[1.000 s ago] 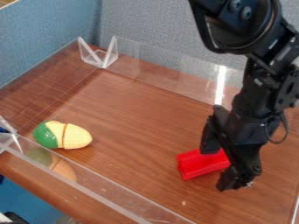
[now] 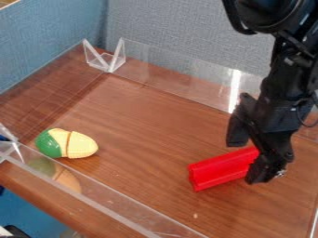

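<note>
A red block [image 2: 214, 171] lies on the wooden surface at the centre right. My black gripper [image 2: 252, 156] stands over its right end, fingers angled down and open; the dark body hides part of that end, and I cannot tell whether the fingers touch it. A green and yellow oval object [image 2: 69, 143] lies at the left.
Clear plastic walls [image 2: 180, 70] border the wooden surface [image 2: 143, 130] at the back and near left. A clear plastic bracket [image 2: 104, 62] is at the back left. The middle of the surface is clear.
My gripper has risen and moved slightly back, uncovering more of the red block's right part.
</note>
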